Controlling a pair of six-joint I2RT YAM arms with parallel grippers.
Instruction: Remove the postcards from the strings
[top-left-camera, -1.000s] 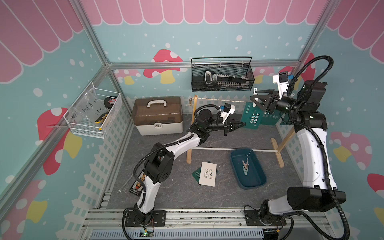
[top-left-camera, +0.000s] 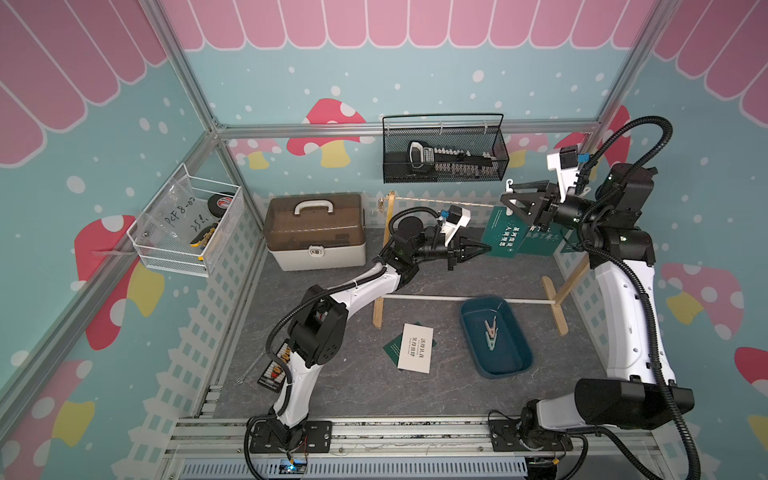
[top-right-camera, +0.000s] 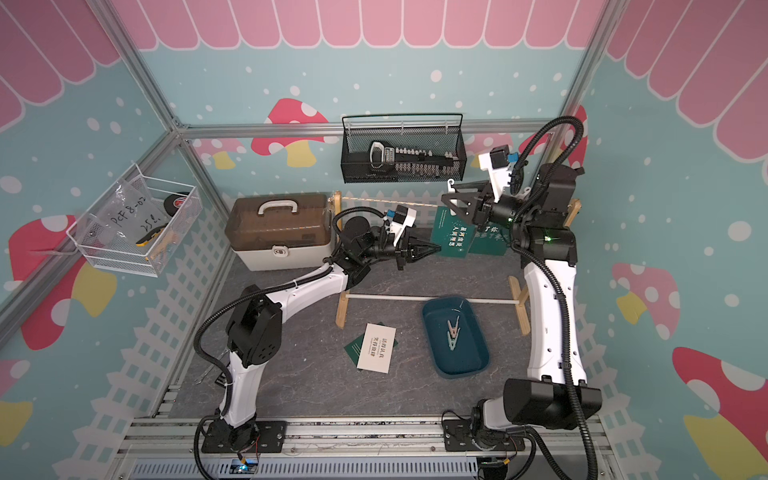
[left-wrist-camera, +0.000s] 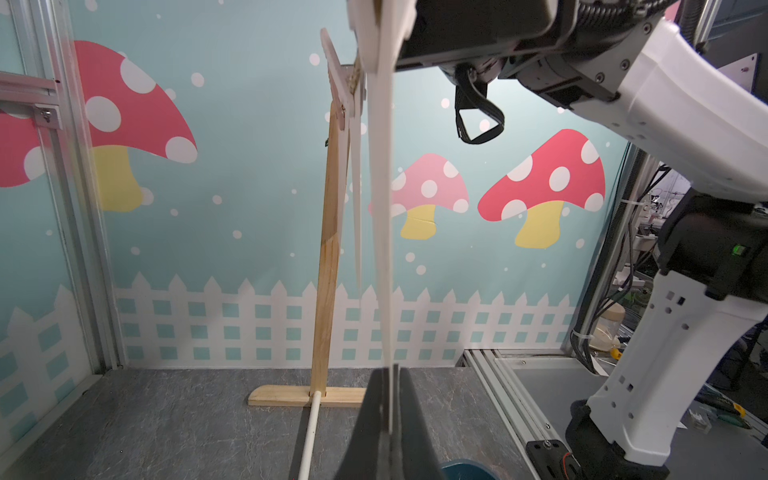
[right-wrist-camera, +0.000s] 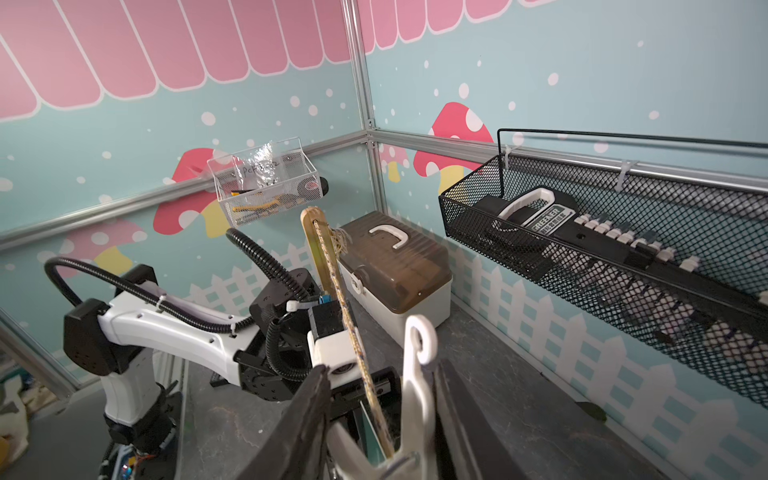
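A green postcard (top-left-camera: 504, 233) hangs from the string (top-left-camera: 440, 201), clipped by a white clothespin (right-wrist-camera: 418, 388). My left gripper is shut on the lower part of this card, seen edge-on in the left wrist view. Up at the string, my right gripper stands part open, a finger on either side of the clothespin's handles. How firmly its fingers touch the handles is unclear. Another green postcard (top-left-camera: 537, 243) hangs farther right, partly covered by the right arm. On the table, a cream postcard (top-left-camera: 416, 349) lies over a green one (top-left-camera: 392, 349).
Inside the dark teal tray (top-left-camera: 521, 352) lie loose clothespins (top-left-camera: 491, 332). The wooden stand (top-left-camera: 378, 312) spans the table, with a low white bar (top-left-camera: 432, 298). A brown-lidded toolbox (top-left-camera: 315, 228) sits at back left, and a black mesh basket (top-left-camera: 400, 170) hangs on the back wall.
The right gripper has shifted very slightly toward the front at the clothespin. The hanging card shifts slightly. The left arm holds still.
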